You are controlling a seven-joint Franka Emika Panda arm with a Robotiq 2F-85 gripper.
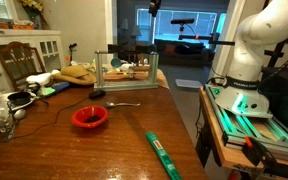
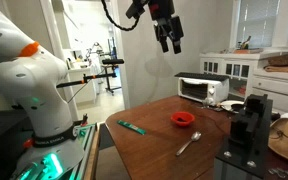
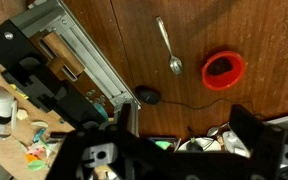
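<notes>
My gripper hangs high above the table, fingers open and nothing between them; its black fingers point down in exterior view 2. A red bowl (image 1: 89, 117) rests on the brown wooden table, with something dark inside it in the wrist view. Beside it lies a silver spoon (image 3: 170, 48), and a dark rounded object (image 3: 147, 94) sits a little way off. Toward the front of the table is a long green object (image 1: 162, 155), also visible in exterior view 2 (image 2: 131, 127). The gripper touches none of these.
A metal rack (image 1: 126, 72) stands at the table's back edge. Cups, cables and other clutter, including a tan cloth (image 1: 77, 75), fill the back left. Bare wood (image 1: 64, 155) surrounds the bowl toward the front.
</notes>
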